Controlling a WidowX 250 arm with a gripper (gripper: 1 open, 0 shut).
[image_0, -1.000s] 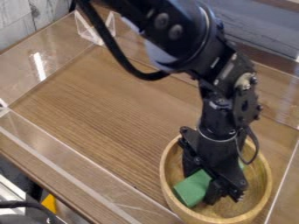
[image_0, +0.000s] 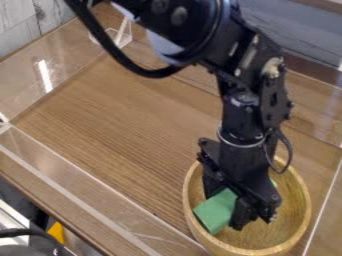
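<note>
My black gripper (image_0: 238, 195) reaches down into a yellow bowl (image_0: 289, 228) at the lower right and is shut on a green object (image_0: 214, 215) inside it. The green object sits low in the bowl's left part, and the gripper covers much of it. A small green patch also shows behind the fingers at the right.
The wooden table (image_0: 114, 120) is clear to the left of the bowl. A clear plastic item stands at the back left near the wall. Cables and a yellow item lie off the table at the lower left.
My gripper has moved slightly up and to the left within the bowl. The bowl stays about where it was.
</note>
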